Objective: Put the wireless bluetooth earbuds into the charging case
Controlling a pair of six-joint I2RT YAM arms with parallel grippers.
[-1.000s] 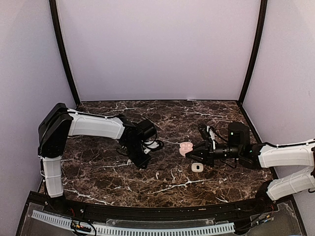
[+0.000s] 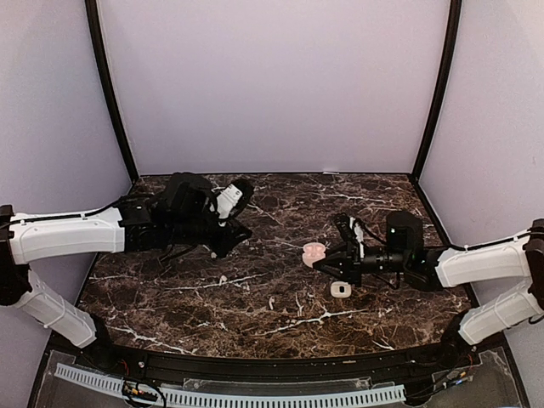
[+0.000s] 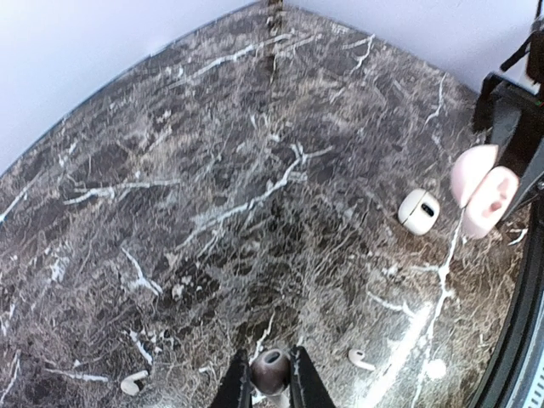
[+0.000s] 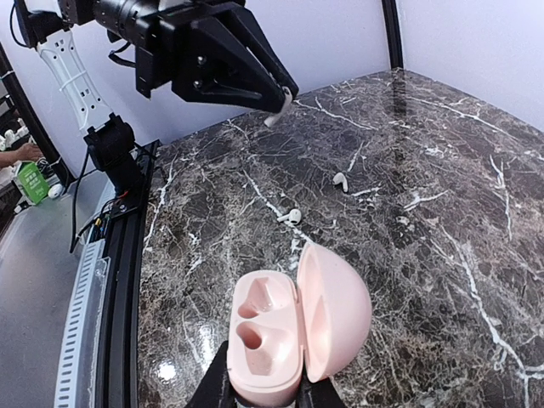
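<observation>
My right gripper (image 2: pixel 327 262) is shut on the pink open charging case (image 4: pixel 265 357), whose two wells look empty in the right wrist view. My left gripper is raised at left, an earbud (image 4: pixel 280 110) between its fingertips, its white stem hanging down. Loose white earbuds (image 4: pixel 290 217) lie on the marble table below, apart from the case. In the left wrist view they appear near the bottom, either side of the left fingertips.
A small white box (image 3: pixel 418 212) with a dark slot lies on the table near the right gripper. The back of the marble table (image 2: pixel 280 195) is clear; walls stand at the back and sides.
My left gripper has risen from the table and moved left and back, carrying the earbud. My right gripper with the case has shifted slightly toward the left.
</observation>
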